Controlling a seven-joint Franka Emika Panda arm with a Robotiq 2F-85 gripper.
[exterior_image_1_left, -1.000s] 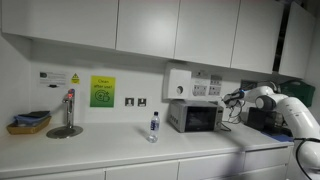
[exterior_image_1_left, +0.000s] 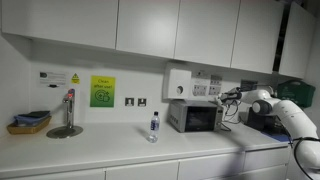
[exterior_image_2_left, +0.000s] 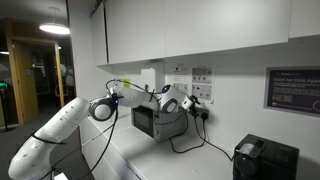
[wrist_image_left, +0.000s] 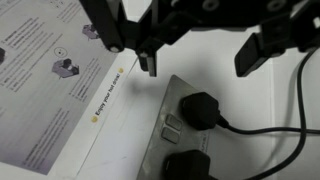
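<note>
My gripper is open, its two fingers apart with nothing held between them. Beyond the fingertips in the wrist view is a metal wall socket (wrist_image_left: 158, 142) with two black plugs, an upper plug (wrist_image_left: 200, 110) and a lower plug (wrist_image_left: 187, 165). Both sit in the socket, and a gap shows between them and my fingers. In the second exterior view the gripper (exterior_image_2_left: 190, 104) is by the wall, close to the sockets to the right of the microwave (exterior_image_2_left: 146, 117).
Black cables (wrist_image_left: 292, 150) loop from the plugs. A printed notice (wrist_image_left: 55, 75) is on the wall beside the socket. A bottle (exterior_image_1_left: 154, 127) stands on the counter (exterior_image_1_left: 100, 150), left of the microwave (exterior_image_1_left: 195, 117). A black appliance (exterior_image_2_left: 265, 160) stands further along. The counter's middle is largely clear.
The arm's end has shifted slightly left along the wall, towards the microwave. The bottle and the microwave have stayed in place.
</note>
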